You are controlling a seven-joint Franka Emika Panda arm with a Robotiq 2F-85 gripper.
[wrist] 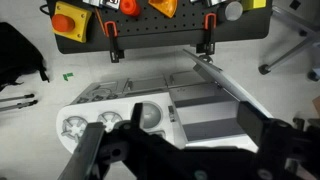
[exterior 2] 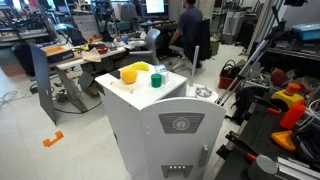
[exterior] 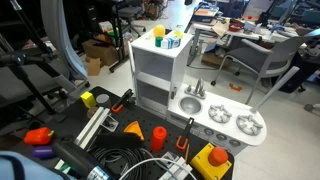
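Observation:
In the wrist view my gripper is open, its dark fingers spread wide at the lower edge with nothing between them. Below it lies the white toy kitchen counter (wrist: 95, 108), with a sink (wrist: 150, 116) and round burners (wrist: 74, 126). Exterior view 1 shows the same counter (exterior: 222, 108) beside a tall white cabinet (exterior: 152, 82). On that cabinet's top stand a yellow ball (exterior 2: 128, 75), a green cup (exterior 2: 156, 80) and other small items. The gripper's fingers cannot be made out in either exterior view.
A black table (wrist: 150, 42) edges the kitchen, with a red-and-yellow button box (exterior: 212, 160), orange clamps (exterior: 184, 138), a red round item (exterior: 159, 133) and cables on it. An office chair (exterior: 262, 55) stands behind. Grey floor (exterior 2: 60, 110) lies open beside the cabinet.

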